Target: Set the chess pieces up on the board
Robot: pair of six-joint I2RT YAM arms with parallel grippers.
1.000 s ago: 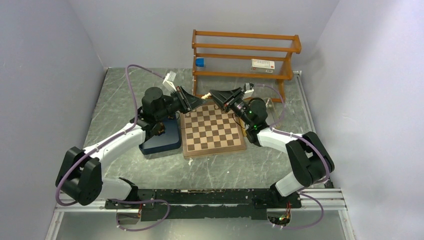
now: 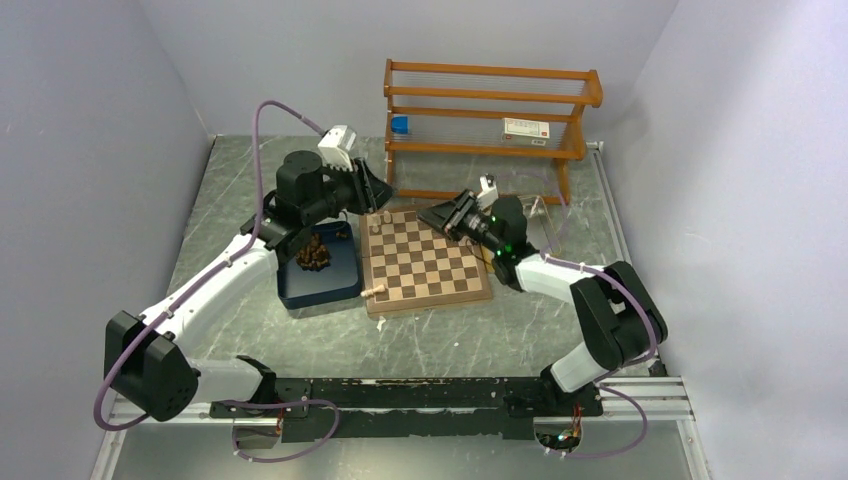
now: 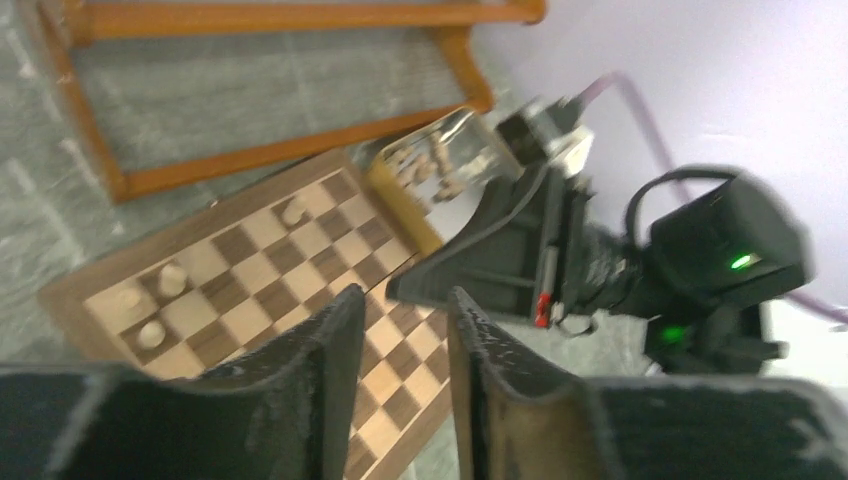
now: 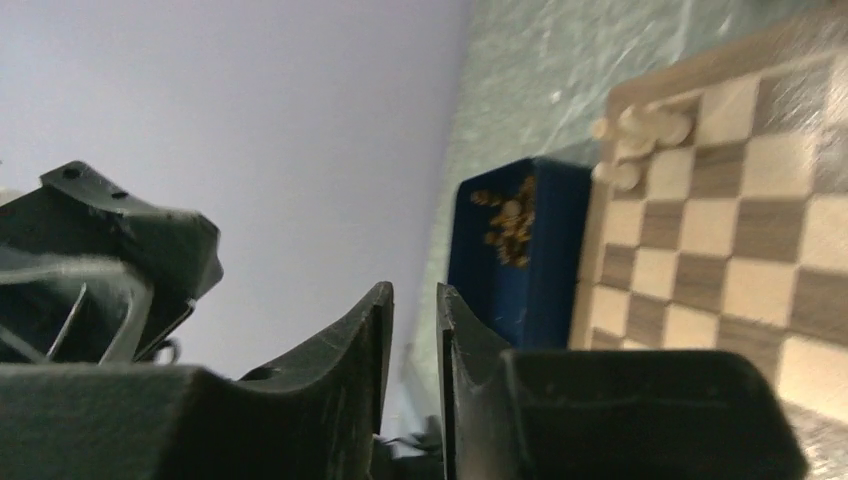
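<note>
The chessboard [image 2: 430, 298] lies mid-table. Light pieces [image 2: 375, 225] stand at its far left corner, and one light piece [image 3: 293, 208] is farther along the back row in the left wrist view. Another light piece [image 2: 373, 290] lies on its side across the board's left edge near the front. My left gripper [image 2: 388, 196] hangs over the far left corner, its fingers [image 3: 340, 360] apart and empty. Facing it, my right gripper [image 2: 424, 214] is above the back of the board, its fingers [image 4: 375, 350] a little apart with nothing between them.
A blue tray [image 2: 320, 298] of brown pieces [image 2: 313, 253] sits left of the board. Right of it is a box [image 3: 400, 210] with light pieces. A wooden rack [image 2: 490, 150] stands behind. The table in front is mostly clear.
A light piece was between the two grippers; now both are empty and a light piece lies at the board's front left. The left gripper has drawn back left.
</note>
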